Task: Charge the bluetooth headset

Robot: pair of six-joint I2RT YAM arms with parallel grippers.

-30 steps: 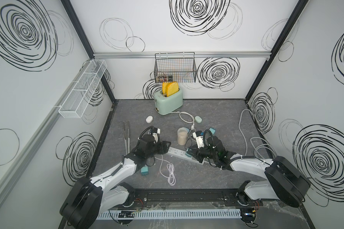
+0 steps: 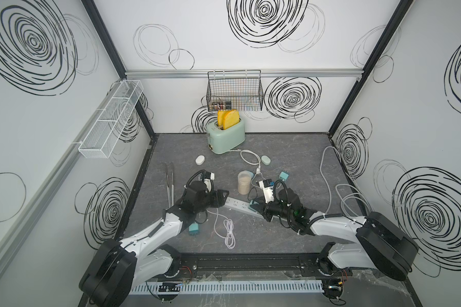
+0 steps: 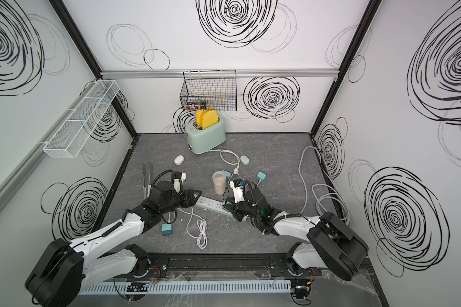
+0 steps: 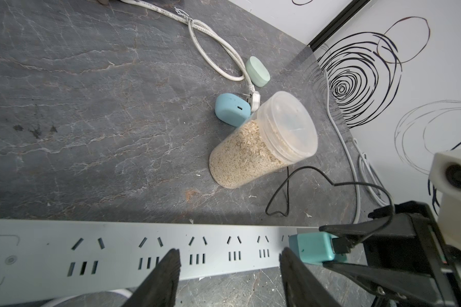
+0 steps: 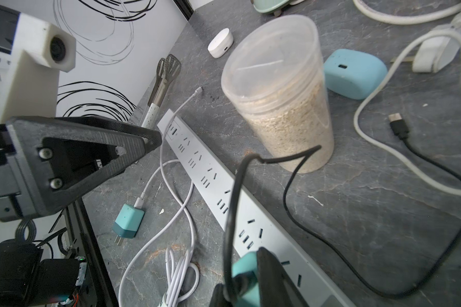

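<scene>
My right gripper is shut on a teal charger plug [image 4: 315, 247] with a black cable [image 5: 338, 258]. It holds the plug at the right-hand end of the white power strip [image 5: 210, 176]; I cannot tell whether its prongs are in a socket. The cable's free black connector [image 5: 398, 126] lies on the table. A blue headset case [image 5: 355, 74] with a small port facing out rests behind the jar. Over the strip, my left gripper stands open, nothing between its fingers.
A jar of grain [image 5: 286, 102] stands close behind the strip. A white case [image 2: 200, 159] and a green case [image 2: 265, 160] lie farther back, near the toaster [image 2: 226, 138]. Another teal charger [image 5: 128, 220] with a white cable lies in front.
The right arm has shifted very slightly with the teal plug still in its gripper. The left arm and the loose objects look unmoved.
</scene>
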